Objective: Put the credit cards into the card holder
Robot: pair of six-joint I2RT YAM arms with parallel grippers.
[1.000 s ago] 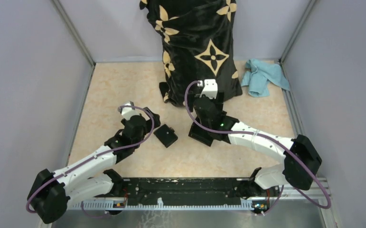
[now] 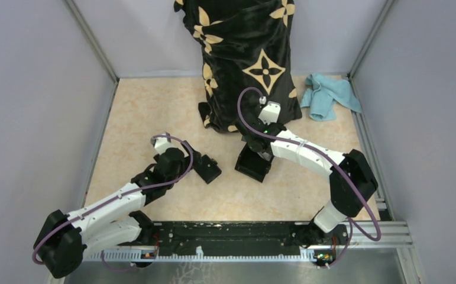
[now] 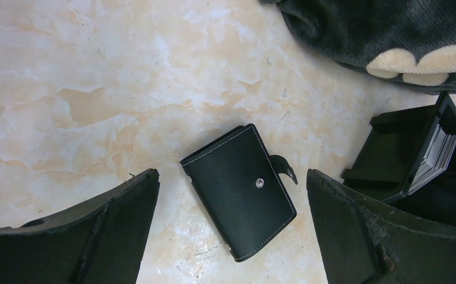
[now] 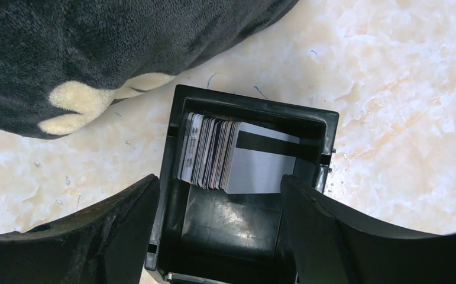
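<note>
The black card holder (image 3: 237, 195) lies closed on the table, with its snap button facing up and its strap sticking out to one side. Above it, my left gripper is open and empty, its fingers to either side in the left wrist view. In the right wrist view, credit cards (image 4: 210, 154) stand in a row along the far end of a black box; one grey card (image 4: 262, 171) leans flatter at the row's right. Over the box hangs my right gripper, part open, nothing visible between its fingers.
The black box (image 2: 252, 168) sits right of the card holder. Behind it a black patterned blanket (image 2: 246, 59) reaches close to the box. A light blue cloth (image 2: 330, 96) lies at the back right. Bare tabletop (image 2: 148, 112) spreads on the left.
My right arm has shifted over the box, with its wrist turning. The left gripper has shifted slightly. Card holder and box stay in place.
</note>
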